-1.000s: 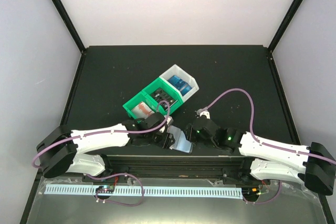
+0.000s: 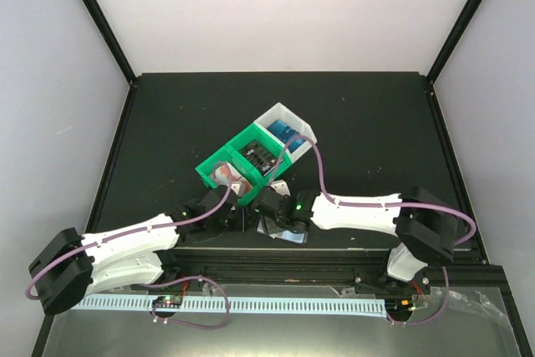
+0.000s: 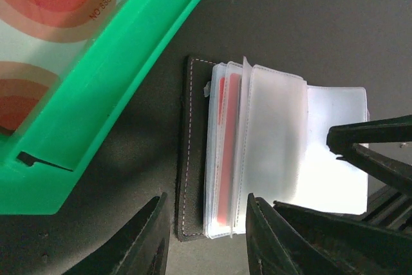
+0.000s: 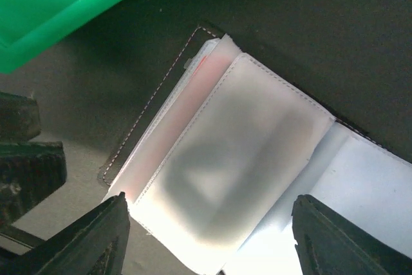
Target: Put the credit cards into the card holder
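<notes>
The open card holder (image 3: 264, 146), black with clear plastic sleeves, lies on the table beside the green container. My left gripper is at its left edge; its fingers look close, but what is between them is unclear in the left wrist view. My right gripper stands open over the holder's sleeves (image 4: 228, 152). Cards with red and orange print (image 3: 51, 4) sit in the green container's near compartment.
The green two-compartment container (image 2: 209, 160) holds dark cards in its other compartment. A white tray (image 2: 272, 113) with blue cards adjoins it. The table (image 2: 376, 131) is clear around them.
My left gripper has moved left, toward the container's left side. My right gripper has moved left, over the card holder.
</notes>
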